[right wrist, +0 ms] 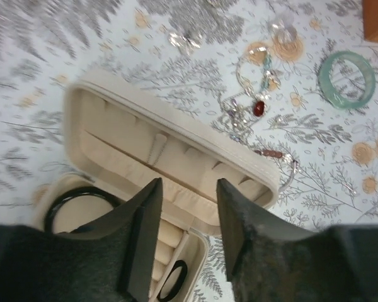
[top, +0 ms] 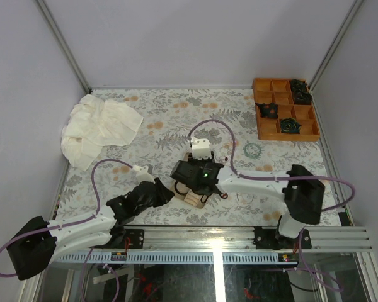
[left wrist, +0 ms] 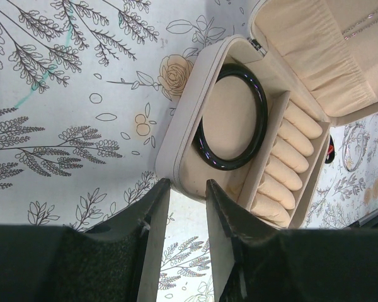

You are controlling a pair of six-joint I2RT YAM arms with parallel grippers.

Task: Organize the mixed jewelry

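Note:
An open cream jewelry box (left wrist: 179, 141) holds a black bangle (left wrist: 257, 119) in its large compartment, beside padded ring rolls (left wrist: 283, 171); a chain lies in the lid. A smaller black band (right wrist: 181, 277) is in the side compartment. My left gripper is at the box's near corner, fingers slightly apart, nothing visible between them. My right gripper hovers over the box and lid, part open and empty. Loose pieces lie beyond the lid: a beaded bracelet (right wrist: 266, 74), red pendant (right wrist: 259, 108), green bangle (right wrist: 346, 103) and silver piece (right wrist: 184, 41).
A wooden compartment tray (top: 271, 132) with dark items stands at the back right. A white cloth (top: 101, 126) lies at the back left. Patterned tabletop is clear between cloth and box.

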